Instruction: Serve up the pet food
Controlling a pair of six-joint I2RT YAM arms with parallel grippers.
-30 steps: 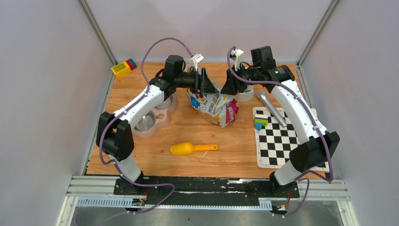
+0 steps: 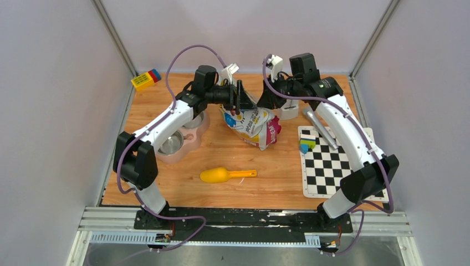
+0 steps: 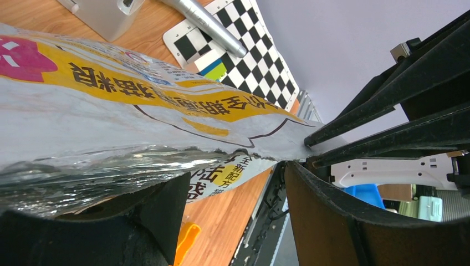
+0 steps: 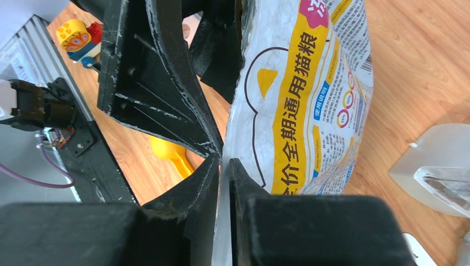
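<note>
The white, yellow and pink pet food bag (image 2: 252,127) stands at the table's middle, its upper edge stretched between my grippers. In the left wrist view, the fingers of my left gripper stand wide apart below the bag's edge. Closer together are the fingertips of my right gripper, with a narrow gap and the bag's edge (image 4: 228,130) running between them. The left wrist view also shows the bag's corner between the right fingers. An orange scoop (image 2: 216,175) lies in front of the bag. Left of it sits a pink holder (image 2: 183,157) with metal bowls (image 2: 172,143).
A checkered board (image 2: 327,180) with toy blocks (image 2: 307,143) and a grey tube (image 2: 318,127) occupies the right side. Behind the bag's right side is a white container (image 2: 289,110). More blocks (image 2: 145,80) sit at the back left. Front table space around the scoop is clear.
Over the last second my right gripper has shifted slightly left, in toward the bag's edge. The left arm, the bag and the scoop look unmoved.
</note>
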